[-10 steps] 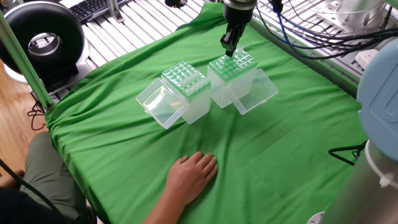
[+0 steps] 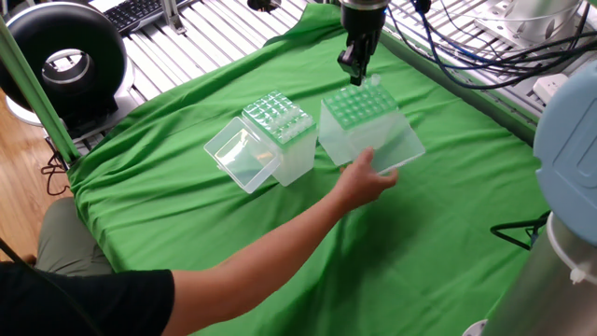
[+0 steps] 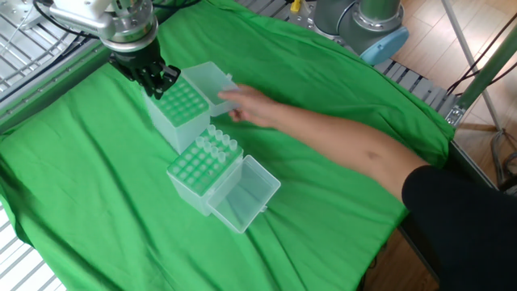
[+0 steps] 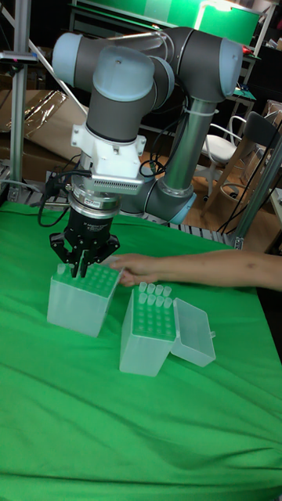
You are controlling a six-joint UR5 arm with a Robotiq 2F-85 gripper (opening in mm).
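My gripper (image 2: 353, 71) hangs close above the back edge of a translucent tube box with a green rack top (image 2: 359, 107). In exterior view 3 its fingers (image 4: 75, 271) stand close together, with no object visible between them. That rack looks mostly empty, with a tube or two at the corner beside my fingers. A person's hand (image 2: 362, 182) holds this box's open lid (image 2: 399, 149). A second box (image 3: 194, 166) stands beside it with its lid (image 3: 246, 194) open. Several clear tubes (image 3: 216, 144) stand in part of its rack.
The person's arm (image 2: 270, 229) reaches across the green cloth (image 2: 448, 252) at the front. Cables (image 2: 485, 56) run behind the table edge on the right. Bare cloth lies left of the boxes and to their right.
The person's hand has come from the front cloth to the right box's lid. That box has shifted and turned slightly to the right. My gripper has drifted a little right.
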